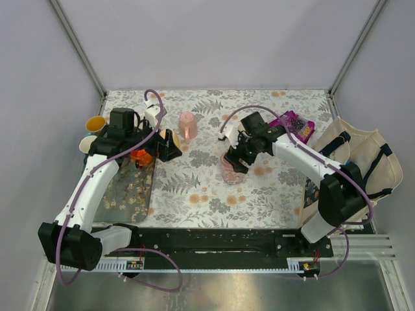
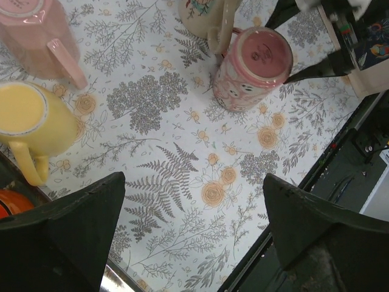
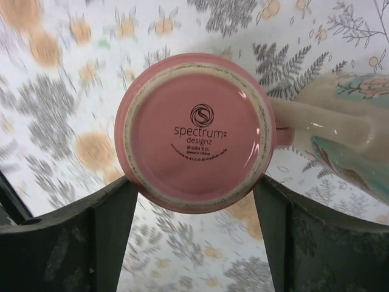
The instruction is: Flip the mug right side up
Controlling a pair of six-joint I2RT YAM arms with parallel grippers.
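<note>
An upside-down pink mug (image 3: 194, 137) sits in the middle of the table, its pink base with printed text up and handle pointing toward a cream mug (image 3: 352, 146) beside it. My right gripper (image 1: 237, 159) is part open around the pink mug, a finger on either side; whether it grips is unclear. My left gripper (image 1: 165, 148) stands open over the bare tablecloth, near a yellow mug (image 2: 33, 115), nothing between its fingers.
Another pink mug (image 1: 187, 123) stands at the back. A grey tray (image 1: 123, 201) with mugs is at the left, a cream bag (image 1: 382, 168) at the right, a purple package (image 1: 299, 126) back right.
</note>
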